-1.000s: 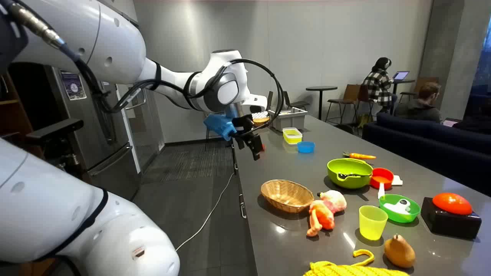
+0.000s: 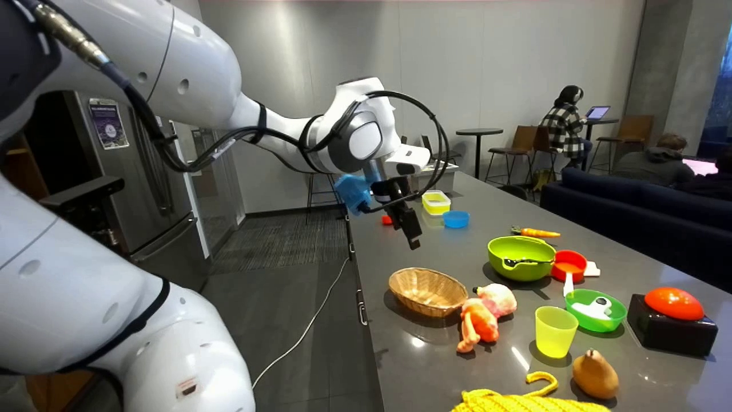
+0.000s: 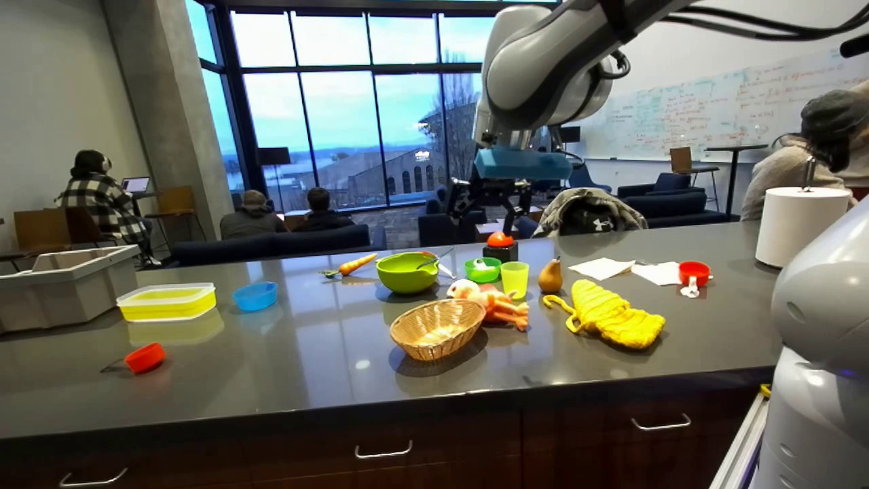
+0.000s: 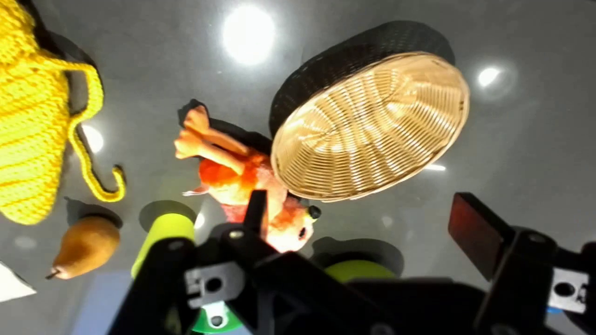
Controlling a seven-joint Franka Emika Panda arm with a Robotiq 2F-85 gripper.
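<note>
Above the counter, my gripper is open, its two fingers wide apart and nothing held between them. In exterior view 1 the gripper (image 2: 405, 226) hangs clear of everything, higher than the wicker basket (image 2: 429, 291). That basket (image 4: 371, 128) is empty in the wrist view and lies ahead of the fingertips. Against its side rests an orange and pink plush toy (image 4: 243, 173), partly covered by one finger in that view. A green bowl (image 2: 521, 258) with a dark utensil inside stands farther across the counter.
Around the toy are a yellow-green cup (image 2: 556, 332), a pear (image 2: 595, 374), a yellow knitted piece (image 3: 615, 314), a green dish (image 2: 597, 310) and a red button on a black box (image 2: 672, 323). A carrot (image 3: 356, 264), blue bowl (image 3: 256, 296) and grey bin (image 3: 69, 285) stand toward the far end.
In exterior view 1 my arm and gripper have shifted right, farther over the counter and slightly lower. The basket, toy and other counter items have stayed put.
</note>
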